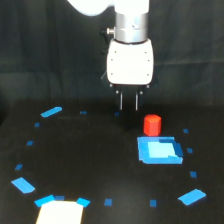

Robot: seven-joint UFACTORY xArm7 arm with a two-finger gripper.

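Note:
A red cylinder [152, 125] stands upright on the dark table, just behind a blue tray [144, 151] with a pale square inside. My gripper [129, 103] hangs up and to the left of the cylinder, its two slim fingers apart with nothing between them.
A pale object [58, 213] is cut off at the front left edge. Blue strips and small squares of tape mark the table. The middle and left of the table are otherwise clear.

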